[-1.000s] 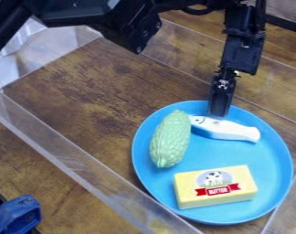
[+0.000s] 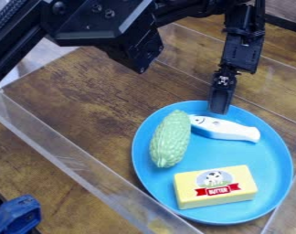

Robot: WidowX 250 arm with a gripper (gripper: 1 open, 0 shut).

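Observation:
My black gripper (image 2: 221,96) points down at the back rim of a blue plate (image 2: 263,163), just behind a white elongated object (image 2: 230,130); its fingers are seen edge-on, so their opening is unclear. Also on the plate are a pale green, bumpy vegetable (image 2: 172,140) at the left and a yellow butter box (image 2: 216,187) at the front.
The wooden surface (image 2: 83,101) is clear left of the plate. A transparent strip runs diagonally across the lower left. A blue object (image 2: 14,215) lies at the lower-left corner. The arm spans the top of the view.
The upper arm has shifted slightly; the gripper is almost still, and the objects on the plate are unmoved.

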